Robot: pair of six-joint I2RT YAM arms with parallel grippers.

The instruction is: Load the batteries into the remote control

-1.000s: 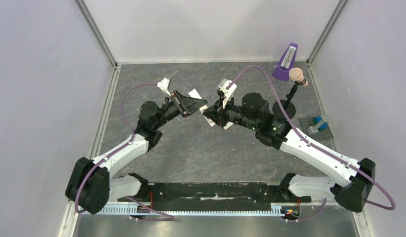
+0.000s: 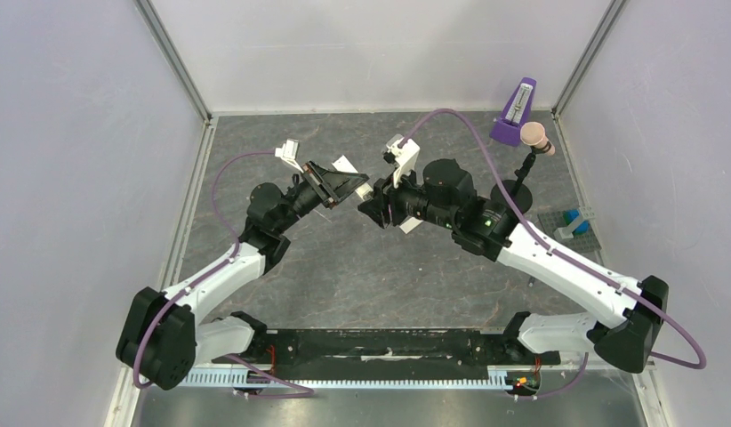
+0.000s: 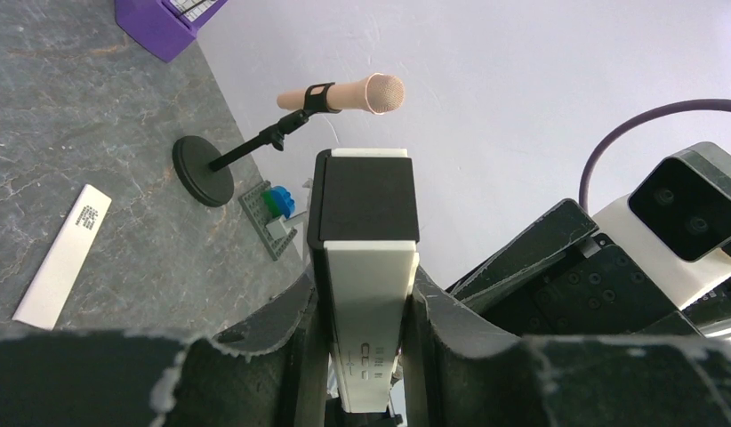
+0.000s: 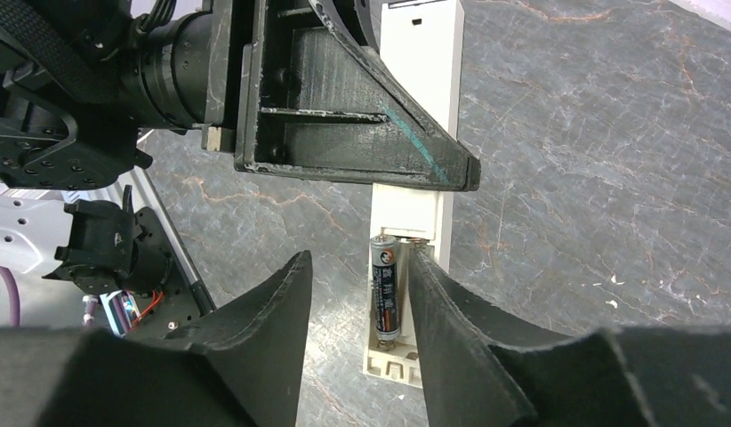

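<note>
My left gripper (image 2: 349,182) is shut on the white remote (image 3: 366,311), held above the floor at the centre. The right wrist view shows the remote's battery bay open at its lower part, with one battery (image 4: 385,285) lying in the left slot and the slot beside it partly hidden by a finger. My right gripper hangs over that bay, part open, its fingertips either side of the battery, apparently holding nothing. A white flat piece (image 3: 64,253), probably the cover, lies on the grey floor.
At the right stand a microphone on a stand (image 2: 534,138), a purple metronome-like object (image 2: 506,129) and a grey grid plate with blue blocks (image 2: 575,218). The floor's left and front areas are mostly clear.
Both arms have shifted slightly left in the top view, and the right arm's upper part has risen toward the back. The remote moved along with the left gripper.
</note>
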